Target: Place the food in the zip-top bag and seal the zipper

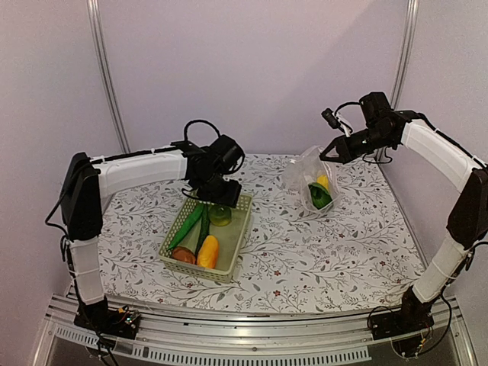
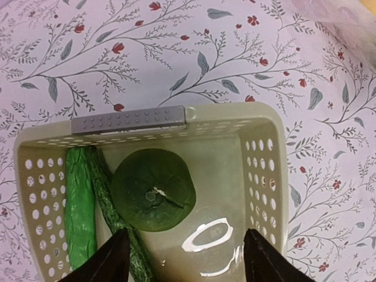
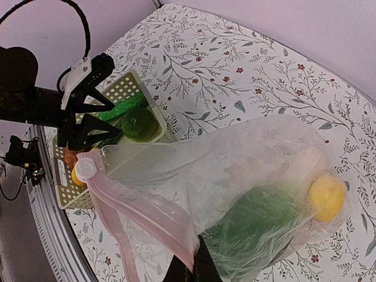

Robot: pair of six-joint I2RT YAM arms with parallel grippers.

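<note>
In the top view my left gripper (image 1: 230, 200) is over the back of the green basket (image 1: 242, 229). Its fingers (image 2: 111, 258) stand apart, with nothing gripped. Under it, in the basket, rests a round dark green vegetable (image 2: 154, 189). A long bright green vegetable (image 2: 80, 205) and a thin dark green one (image 2: 136, 252) lie to its left; toward the front are a yellow-orange one (image 1: 208, 252) and a brown one (image 1: 183, 255). My right gripper is shut on the pink-edged mouth of the clear bag (image 3: 164, 158), which contains a green item (image 3: 258, 214) and a yellow one (image 3: 326, 197).
Patterned table surface (image 1: 297, 259) is free in front of the bag and between it and the basket. The basket's raised walls surround the food. A back wall (image 1: 252, 76) rises behind the table.
</note>
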